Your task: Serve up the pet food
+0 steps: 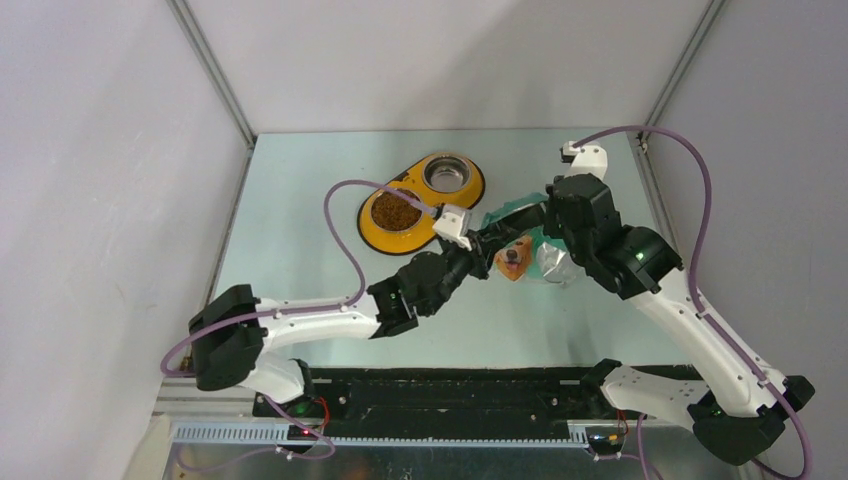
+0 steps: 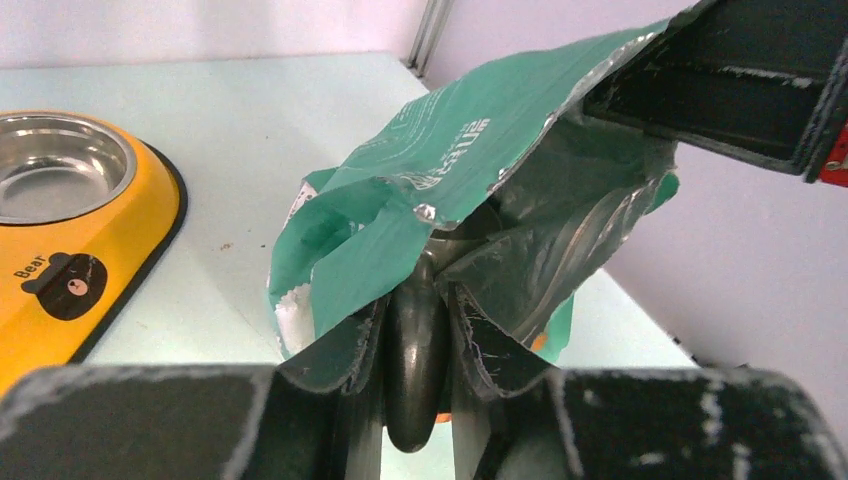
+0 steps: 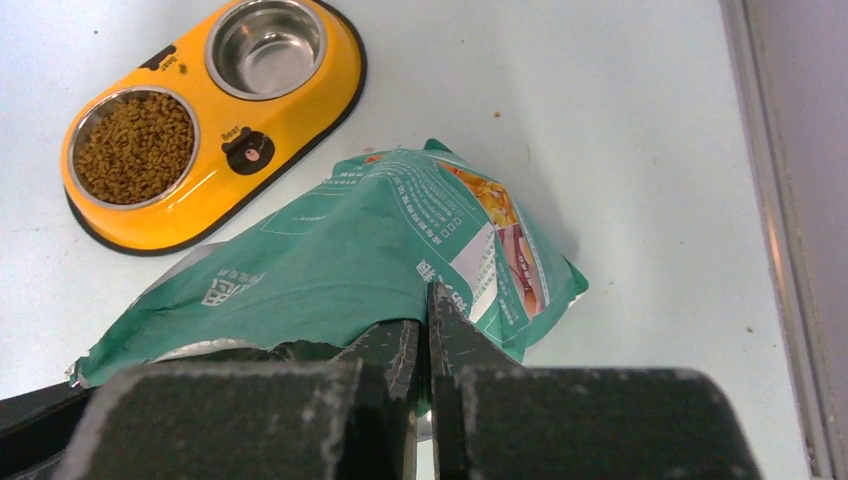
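In the left wrist view, my left gripper is shut on the dark rounded handle of a scoop. The handle's far end reaches toward the open mouth of the green pet food bag; the scoop's bowl is mostly hidden there, so its load cannot be seen. My right gripper is shut on the bag's rim, holding the mouth spread. The yellow double feeder lies to the left of the bag. Brown kibble fills its nearer bowl; the farther steel bowl looks empty.
Both grippers are close together above the bag, the right one's black finger jutting over the bag mouth. The pale table is clear at left and front. A wall bounds the right side.
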